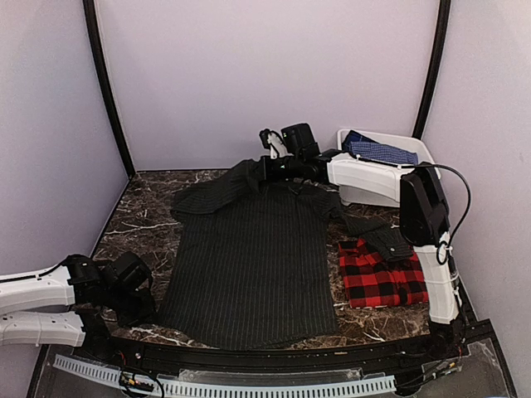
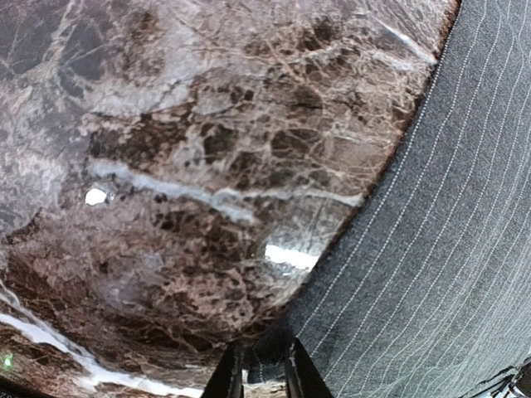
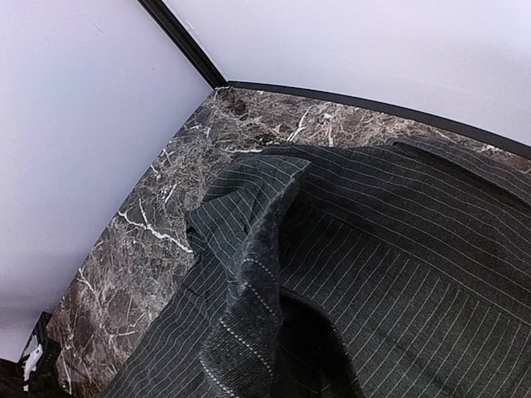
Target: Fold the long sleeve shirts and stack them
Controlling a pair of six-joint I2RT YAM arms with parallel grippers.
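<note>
A dark pinstriped long sleeve shirt (image 1: pixel 253 269) lies spread across the table, hem towards the front. Its lower left hem corner (image 2: pixel 270 352) comes between the fingers of my left gripper, which are part open around it. At the shirt's far end, my right gripper (image 1: pixel 264 170) is shut on a raised fold of the cloth. In the right wrist view that fold (image 3: pixel 257 307) rises towards the camera, and the fingers themselves are hidden. The left sleeve (image 1: pixel 203 197) runs from the far left up to my right gripper; the other sleeve (image 1: pixel 361 224) reaches out to the right.
A folded red and black checked shirt (image 1: pixel 382 286) lies at the right, with the pinstriped cuff (image 1: pixel 390 243) on top of it. Behind it stands a white bin (image 1: pixel 357 197) holding blue clothing (image 1: pixel 382 152). Bare marble tabletop (image 1: pixel 137 215) shows at the left.
</note>
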